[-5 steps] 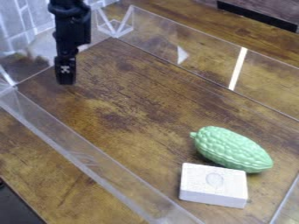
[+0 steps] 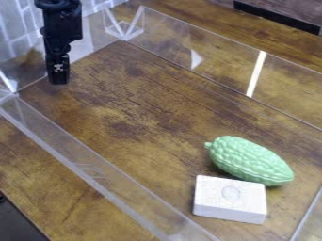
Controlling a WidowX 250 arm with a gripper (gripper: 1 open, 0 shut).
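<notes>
My black gripper (image 2: 58,71) hangs in the back-left corner of the clear-walled enclosure, low over the wooden floor. Its fingers are small and dark in this view, and I see nothing held between them. A green bumpy gourd-like object (image 2: 248,160) lies at the front right, apart from the gripper. Just in front of it lies a white rectangular block (image 2: 231,200) with a faint round mark on top.
Transparent walls (image 2: 82,169) surround the wooden floor (image 2: 145,113). The middle and left of the floor are clear. A patterned light surface stands behind the arm at the upper left.
Over the last second my gripper has moved a little to the left and slightly up in the view, toward the corner. The gourd and block have not moved.
</notes>
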